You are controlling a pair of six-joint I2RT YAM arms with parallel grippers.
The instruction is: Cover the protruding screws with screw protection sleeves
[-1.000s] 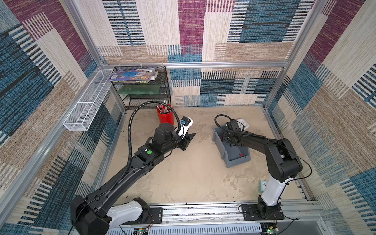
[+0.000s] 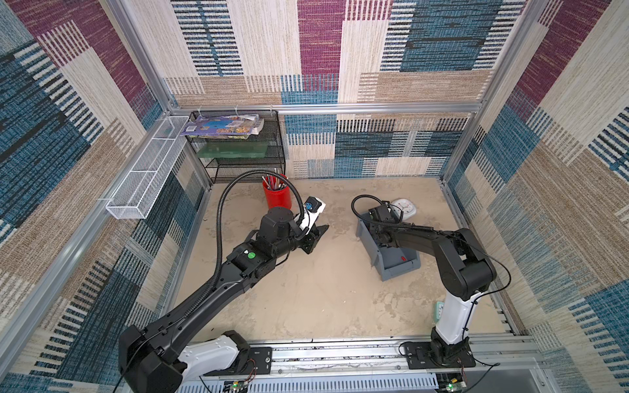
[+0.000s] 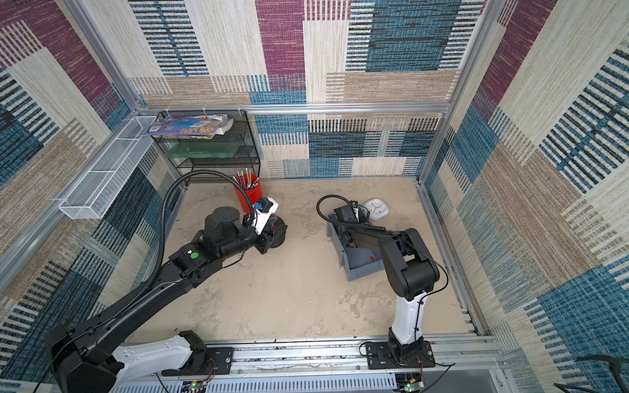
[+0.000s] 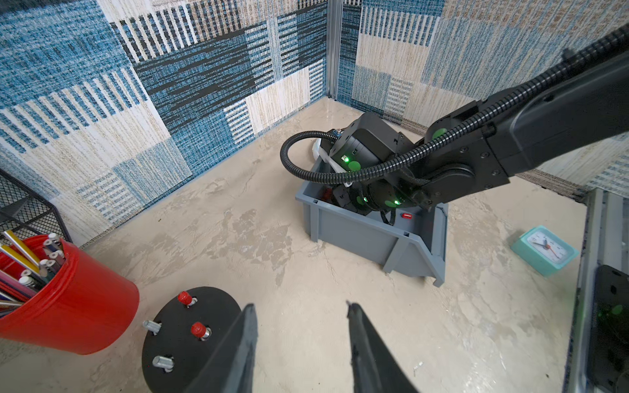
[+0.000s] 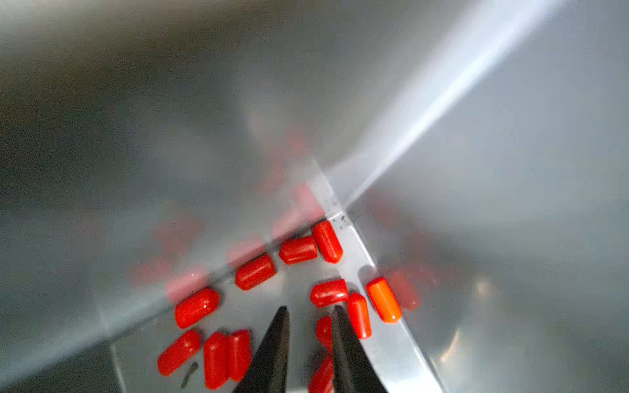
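Observation:
A round black base carries several upright metal screws; two wear red sleeves, while a screw at the left and one nearer the camera are bare. My left gripper is open and empty above the table, its left finger overlapping the base's right side in the left wrist view. Inside the grey bin, my right gripper points down with a gap between its fingers. Several red sleeves lie on the bin floor; a couple are partly hidden behind its right finger, with none clearly gripped.
A red cup of pencils stands close to the black base. Behind the bin sits a white clock, and a teal clock lies to the right. Tall bin walls surround the right gripper. Bare table separates base and bin.
The right arm has shifted left and toward the bin's back left corner, its wrist turning a little. The left arm has barely moved.

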